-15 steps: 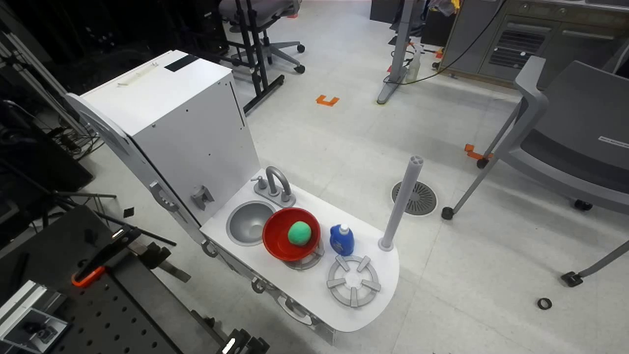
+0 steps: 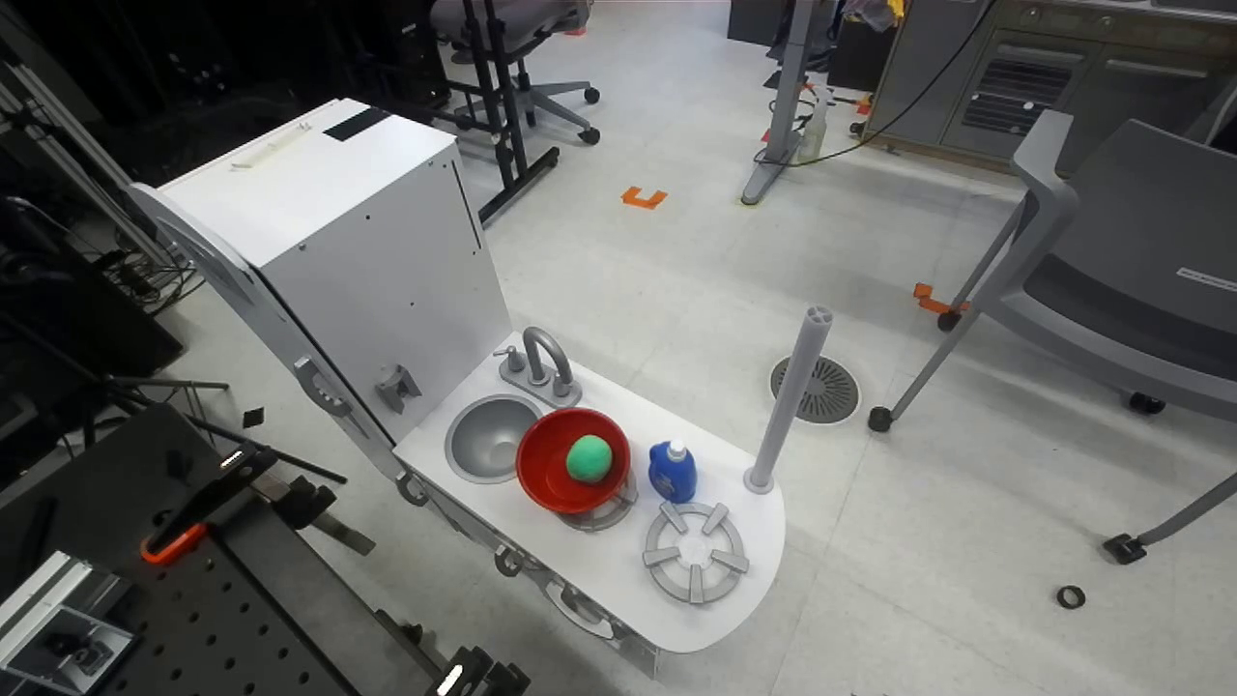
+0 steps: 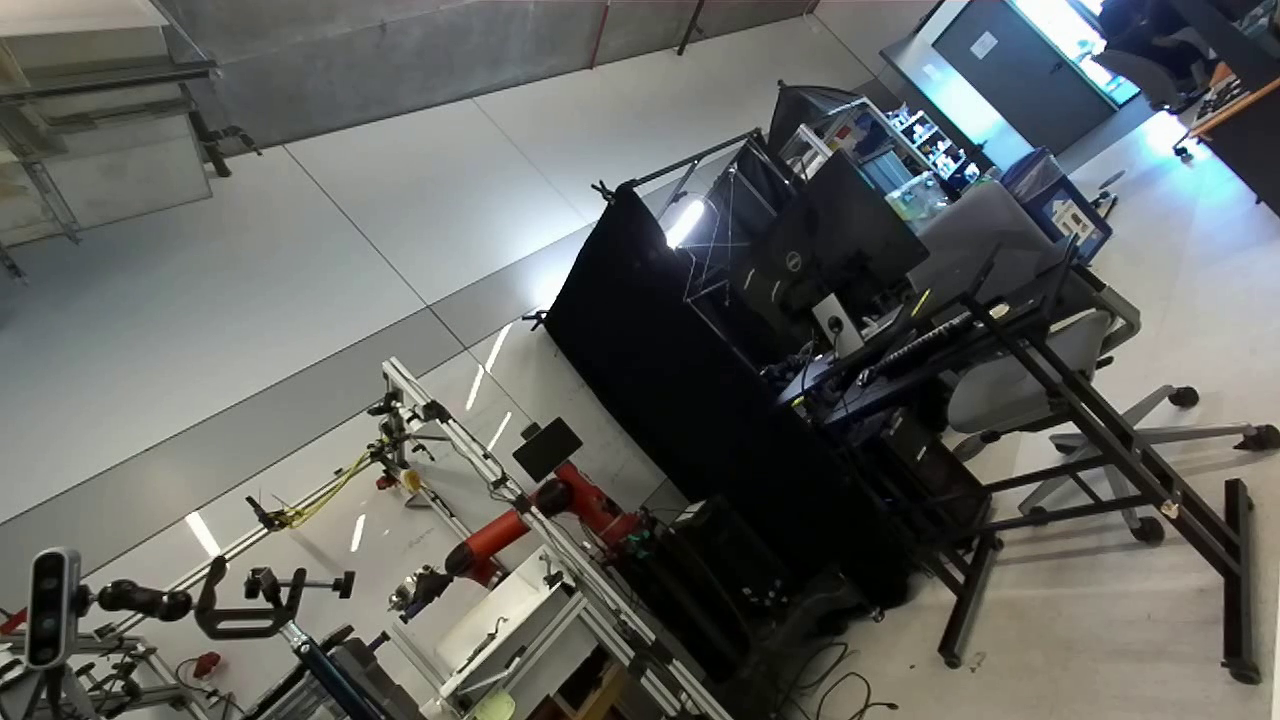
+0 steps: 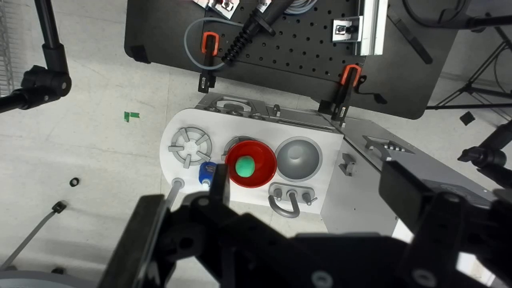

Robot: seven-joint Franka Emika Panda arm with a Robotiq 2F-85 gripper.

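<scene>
A red bowl (image 2: 545,481) rests partly over a stove burner beside the sink, and a green ball (image 2: 589,459) lies inside it. To the bowl's other side, a blue bottle with a white cap (image 2: 673,472) stands upright on the white counter. From the wrist view, the red bowl (image 4: 264,168) and green ball (image 4: 245,166) are seen from above, while a dark finger covers part of the blue bottle (image 4: 207,172). My gripper hangs above the toy kitchen, its two dark fingers wide open with nothing between them. Neither exterior view clearly shows it.
The toy kitchen has a grey sink (image 2: 493,439), a faucet (image 2: 545,369), a bare burner (image 2: 696,553) and an upright grey post (image 2: 791,400). A tall white cabinet (image 2: 383,278) rises at one end. A black perforated table (image 4: 297,48) borders the kitchen's front.
</scene>
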